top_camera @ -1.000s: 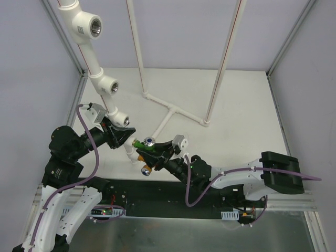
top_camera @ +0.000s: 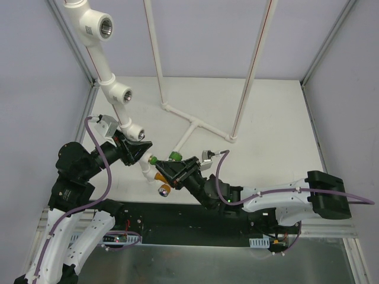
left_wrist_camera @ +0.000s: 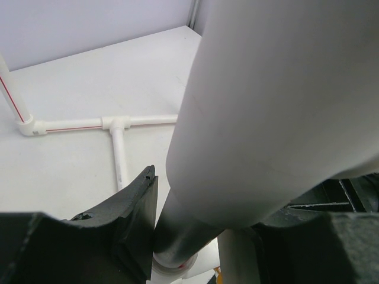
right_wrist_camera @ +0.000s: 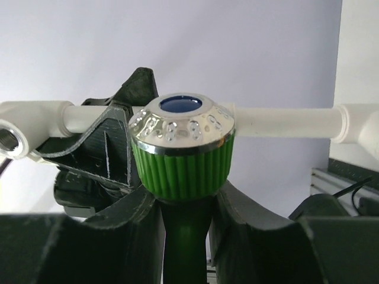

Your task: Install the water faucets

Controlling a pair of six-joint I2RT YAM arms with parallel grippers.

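Observation:
A green faucet (top_camera: 175,156) is in my right gripper (top_camera: 166,167). The right wrist view shows its ribbed green knob (right_wrist_camera: 182,168) with a silver cap and blue centre, its stem between the shut fingers. The green end points left at a white fitting on the pipe; whether it is seated there I cannot tell. My left gripper (top_camera: 139,149) is at the white pipe (left_wrist_camera: 183,231), with a finger on each side; how firmly they press is unclear. Lower down, an orange faucet (top_camera: 160,177) with a silver cap sits by the pipe's bottom end.
Above my left gripper the pipe rises with several open-mouthed fittings, such as the upper one (top_camera: 106,27) and the middle one (top_camera: 127,95). A thin white pipe frame (top_camera: 198,122) runs across the white board. The board's right side is clear.
The right gripper has turned about the faucet's stem, so the green knob's silver cap, facing the top camera before, now points away. The left gripper has moved slightly toward the back.

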